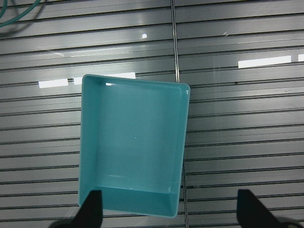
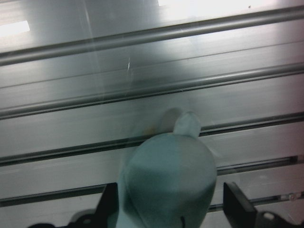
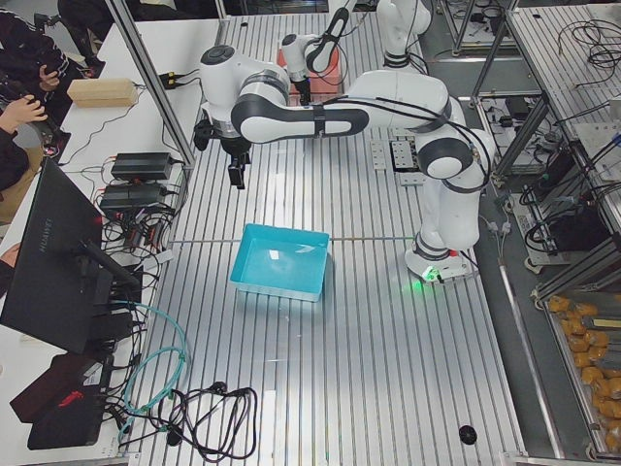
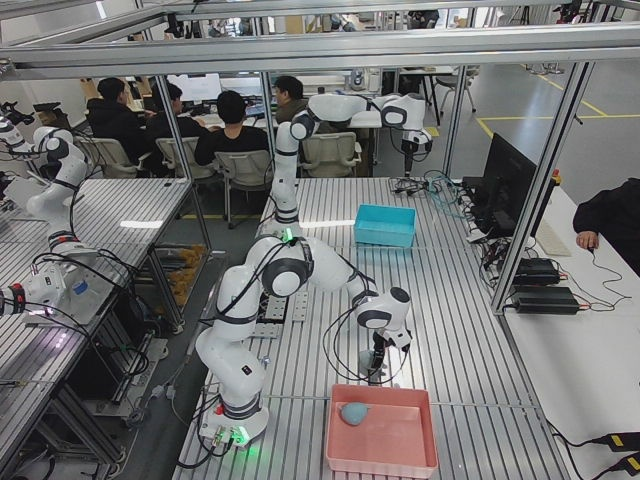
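My left gripper (image 3: pixel 237 175) hangs above the slatted table, open and empty, with a turquoise bin (image 1: pixel 133 137) below it in the left wrist view. My right gripper is low over the far table section, its fingers apart around a pale teal rounded object (image 2: pixel 168 175) with a small knob; a gap shows at the right finger, and contact at the left cannot be told. A pink bin (image 4: pixel 380 450) beside it holds another pale blue rounded object (image 4: pixel 354 413).
A monitor (image 3: pixel 58 257), black power boxes (image 3: pixel 141 167) and loose cables (image 3: pixel 228 427) line one side. Keypad-like panels (image 3: pixel 398 155) lie near the arm bases. The table around the turquoise bin is mostly clear.
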